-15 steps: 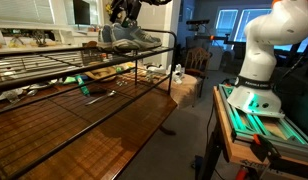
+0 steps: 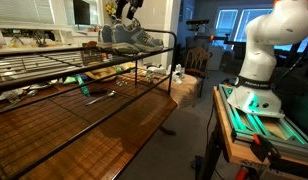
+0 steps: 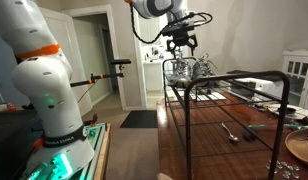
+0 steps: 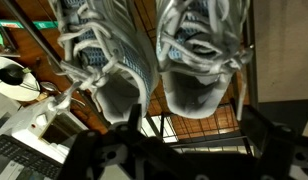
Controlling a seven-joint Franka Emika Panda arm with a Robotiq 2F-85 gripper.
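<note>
A pair of grey shoes with pale laces [image 4: 199, 50] rests side by side on the top shelf of a dark wire rack [image 3: 256, 78]. The same shoes [image 2: 131, 40] sit near the rack's far end in exterior view 1. Above them hangs my gripper [image 3: 181, 45], open and apart from the shoes. In the wrist view its black fingers [image 4: 122, 155] spread at the lower left and lower right, with the shoes' heel openings between and beyond them. Nothing is held.
Beneath the rack, a brown wooden surface [image 2: 99, 130] carries a spoon [image 3: 230, 131] and several small items. The robot's white base [image 2: 256, 95] stands on a separate table. Open floor [image 3: 139, 150] lies between base and rack.
My gripper has risen slightly and shifted a little to the right in exterior view 1. The shoes and rack appear to be where they were.
</note>
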